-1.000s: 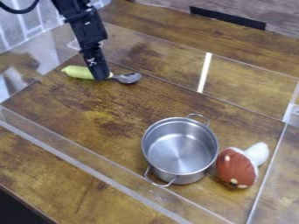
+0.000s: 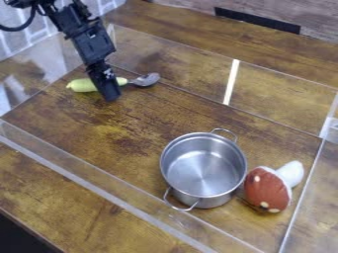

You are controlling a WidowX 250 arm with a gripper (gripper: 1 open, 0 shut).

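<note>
My black gripper (image 2: 109,89) reaches down from the top left onto a pale yellow-green object (image 2: 81,85) on the wooden table. A grey spoon or ladle head (image 2: 145,79) lies just right of the gripper, its yellow-green handle partly hidden behind the fingers. The fingers look close together; whether anything is between them is unclear at this size.
A steel pot (image 2: 204,170) with two handles stands at the lower middle right, with a red-capped mushroom toy (image 2: 270,193) beside it on the right. The middle of the wooden table (image 2: 132,133) is clear.
The gripper has come a little lower, over the yellow-green object, and the spoon head has shifted slightly upward in the view. The pot and mushroom have not moved.
</note>
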